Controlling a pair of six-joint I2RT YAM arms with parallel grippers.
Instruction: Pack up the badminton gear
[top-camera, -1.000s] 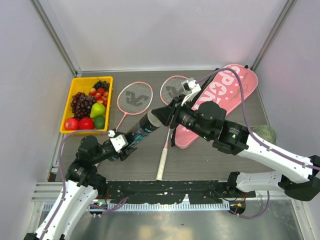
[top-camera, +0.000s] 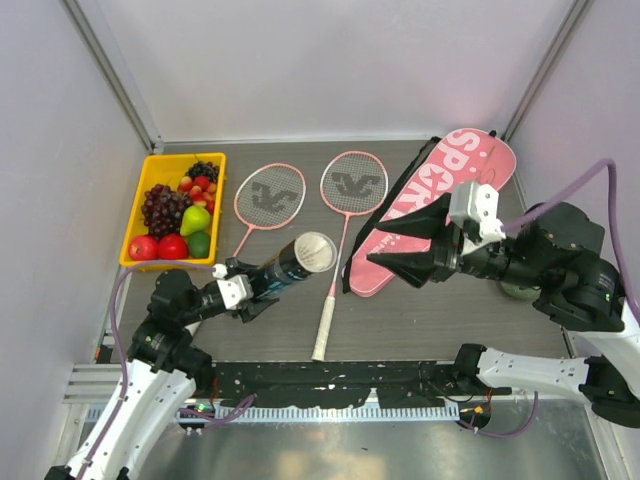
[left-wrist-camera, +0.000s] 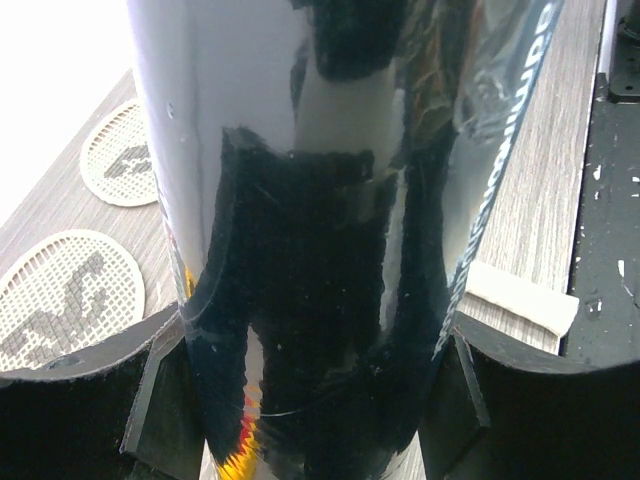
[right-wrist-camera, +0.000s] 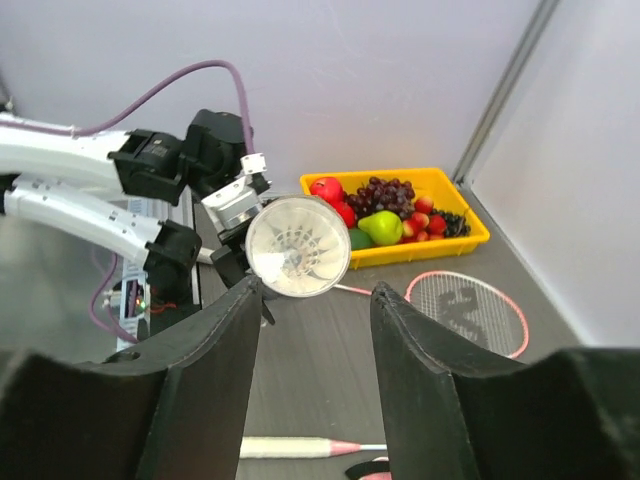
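Note:
My left gripper (top-camera: 243, 293) is shut on a dark shuttlecock tube (left-wrist-camera: 315, 270), held tilted with its translucent end (top-camera: 316, 252) toward the right. In the top view my right gripper (top-camera: 404, 248) stands open with empty fingers, right of the tube and over the pink racket bag (top-camera: 470, 160). Two pink rackets lie on the table, one with its head (top-camera: 268, 195) at centre left, the other (top-camera: 353, 182) with its white handle (top-camera: 325, 330) toward the front.
A yellow tray (top-camera: 130, 245) of fruit stands at the back left. Walls bound the table behind and at both sides. Bare table (top-camera: 440, 330) shows at the front right.
My right gripper has moved away from the tube's end toward the right and now stands wide open. The left gripper and tube have barely moved.

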